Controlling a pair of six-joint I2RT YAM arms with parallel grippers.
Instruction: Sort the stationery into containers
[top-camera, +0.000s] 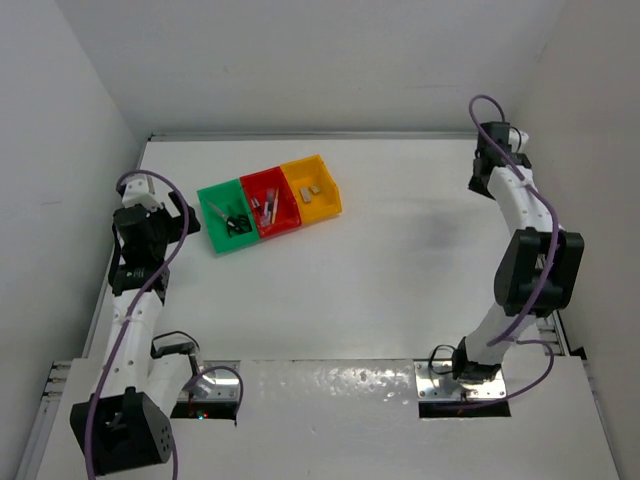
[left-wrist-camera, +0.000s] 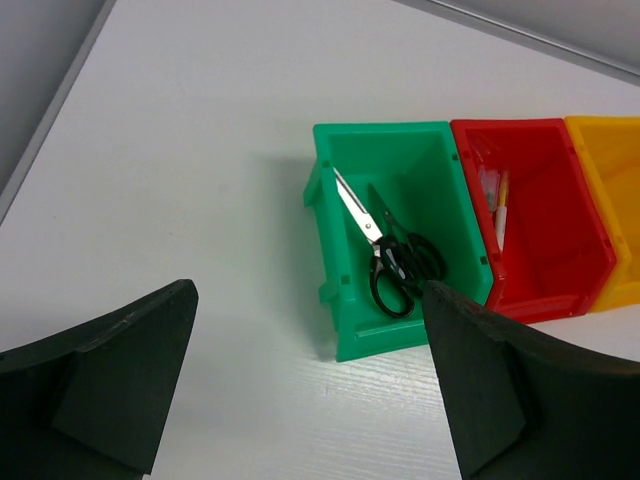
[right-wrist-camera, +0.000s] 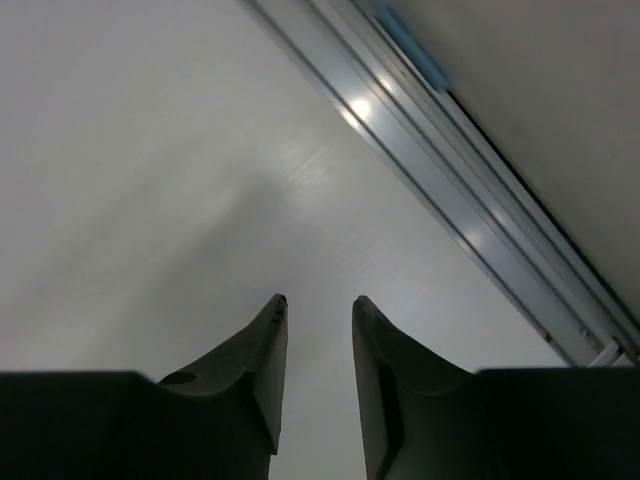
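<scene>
A green bin holds scissors, a red bin holds pens and small items, and a yellow bin holds small pale pieces, all joined in a row at the top view's centre-left. My left gripper stands open just left of the green bin, empty between its wide-spread fingers. My right gripper is at the table's far right, away from the bins; in its wrist view it is part open over bare table, nothing between its tips.
The table is clear across its middle and right. A metal rail and wall run along the right side, with a small blue object beside the rail in the right wrist view.
</scene>
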